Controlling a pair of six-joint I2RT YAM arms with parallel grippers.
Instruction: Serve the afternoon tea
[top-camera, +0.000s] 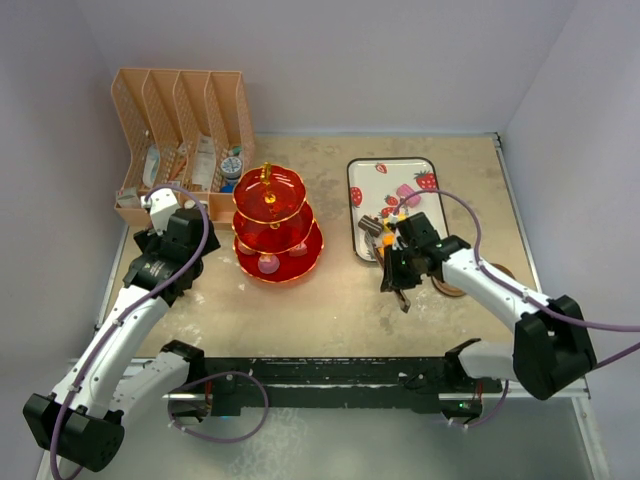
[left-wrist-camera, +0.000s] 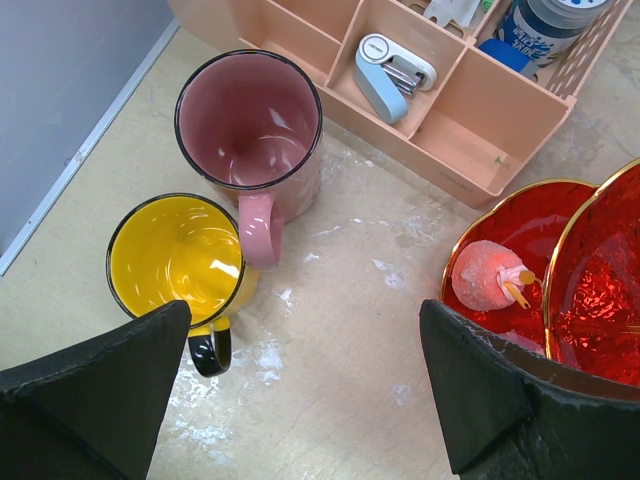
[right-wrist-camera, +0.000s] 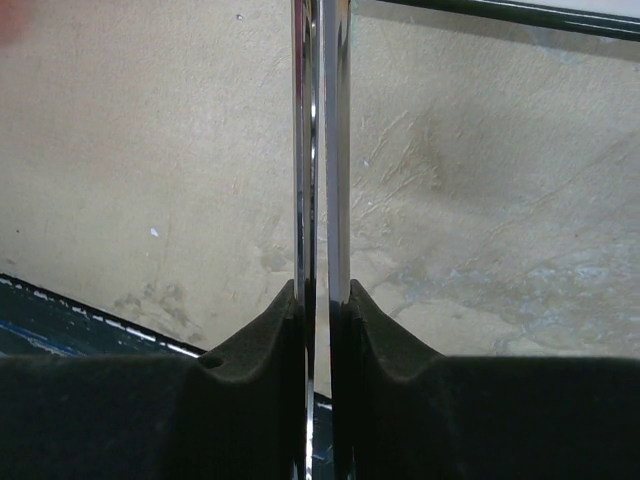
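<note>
My right gripper is shut on metal tongs (right-wrist-camera: 339, 160), which fill the centre of the right wrist view and reach over the white strawberry-pattern tray (top-camera: 355, 225) in the top view. Their tips are by small cakes, partly hidden. The red three-tier stand (top-camera: 286, 205) is at the centre left, with cakes (top-camera: 268, 263) on its bottom tier. My left gripper stands open above the table, in front of a yellow cup (left-wrist-camera: 170, 255) and a pink mug (left-wrist-camera: 250, 120), nothing between its fingers.
A peach organiser (top-camera: 130, 110) with stationery stands at the back left. Round coasters (top-camera: 450, 289) lie right of the tray, partly under the right arm. The table's front middle (top-camera: 310, 330) is clear.
</note>
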